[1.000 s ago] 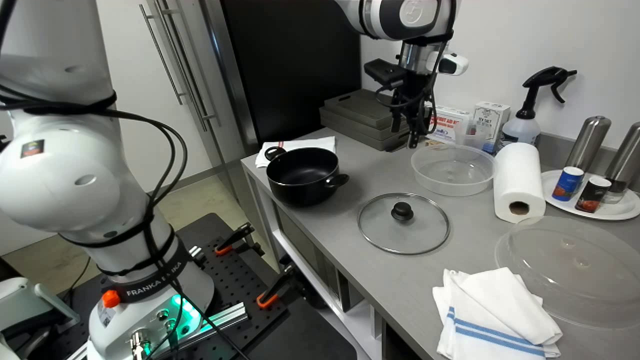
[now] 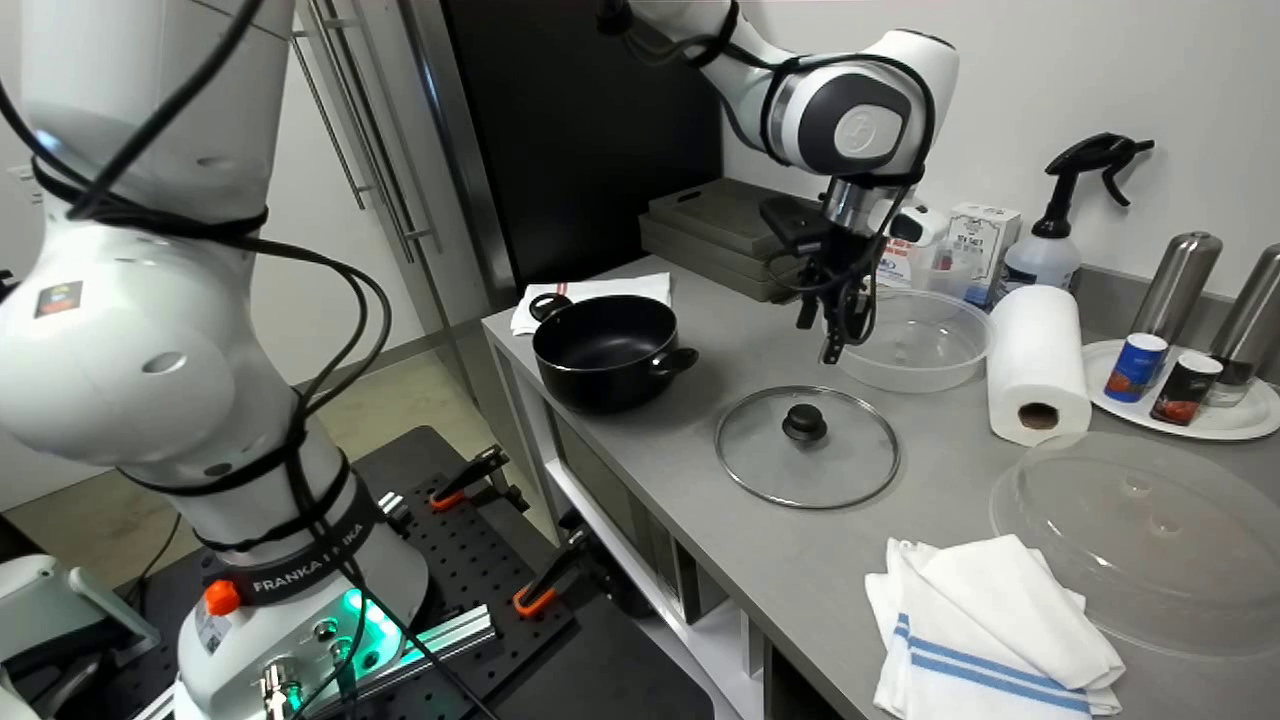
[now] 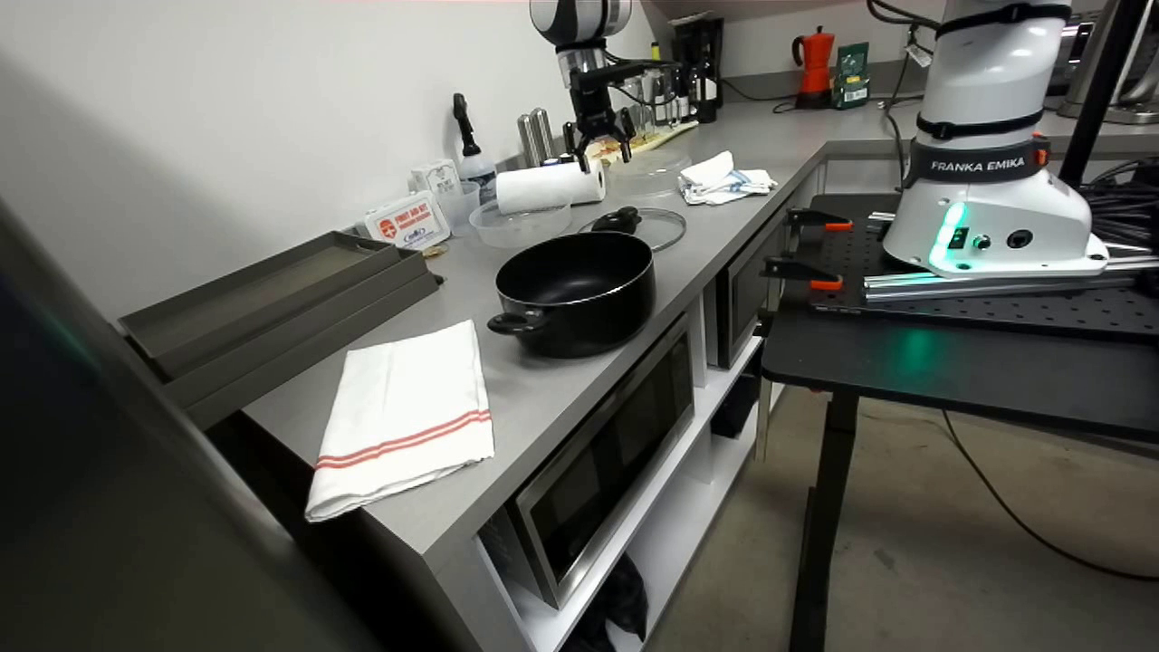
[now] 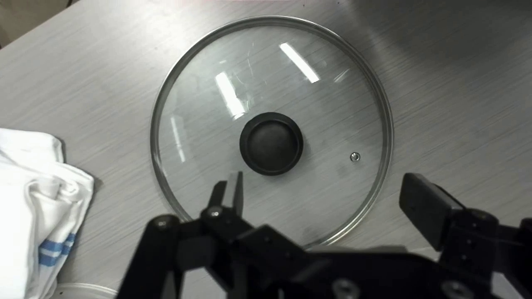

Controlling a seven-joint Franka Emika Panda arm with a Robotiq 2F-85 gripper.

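Note:
A round glass lid with a metal rim and a black knob lies flat on the grey counter. In the wrist view the knob shows from above, apart from the fingers. My gripper hangs above the counter behind the lid, pointing down. Its fingers stand wide apart, so it is open, and only bare lid and counter show between them. The black pot stands uncovered and empty to the left of the lid.
A clear plastic bowl sits just behind the lid, close to my gripper. Paper towels, a spray bottle and a blue-striped cloth lie to the right. Grey trays are stacked at the back.
My gripper has come lower and slightly to the right in exterior view 1, now overlapping the plastic bowl. Lid and pot have stayed in place.

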